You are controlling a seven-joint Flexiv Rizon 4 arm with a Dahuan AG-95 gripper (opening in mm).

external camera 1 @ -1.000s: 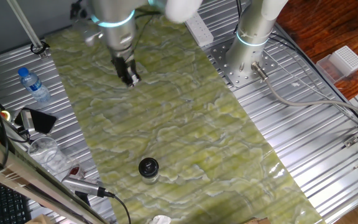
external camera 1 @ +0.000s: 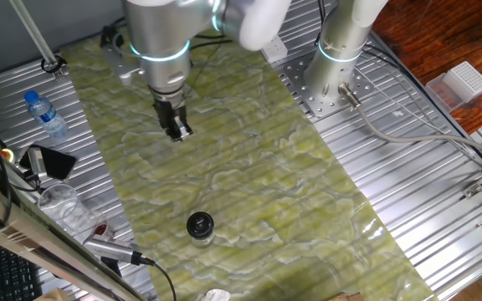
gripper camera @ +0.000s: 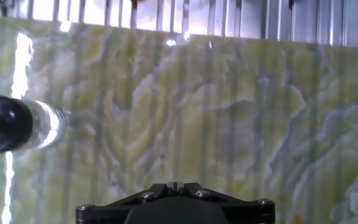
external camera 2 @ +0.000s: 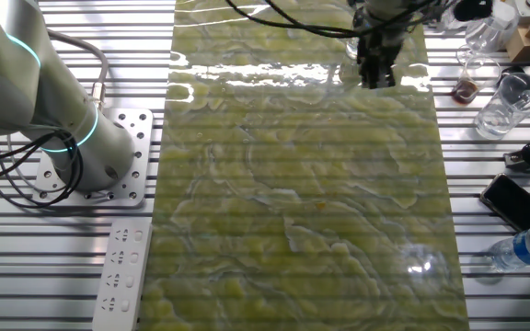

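A small clear bottle with a black cap [external camera 1: 200,225] stands upright on the green marbled sheet [external camera 1: 249,192]. In the wrist view the black-capped bottle [gripper camera: 42,124] shows at the left edge, well to the side of the fingers. My gripper [external camera 1: 179,134] hangs over the sheet, apart from the bottle and farther up in exterior view 1. Its black fingertips [gripper camera: 176,186] meet at the bottom of the wrist view, with nothing showing between them. In exterior view 2 the gripper [external camera 2: 376,81] is dark and blurred near the top.
A water bottle [external camera 1: 47,114], a phone [external camera 1: 54,163] and clear cups [external camera 1: 67,209] stand beyond the sheet's left side. A microphone-like metal device [external camera 1: 111,250] lies near them. A power strip [external camera 2: 122,276] sits near the arm's base. Much of the sheet is bare.
My gripper has moved down the exterior view and slightly right, somewhat closer to the capped bottle. The bottle has stayed in place.
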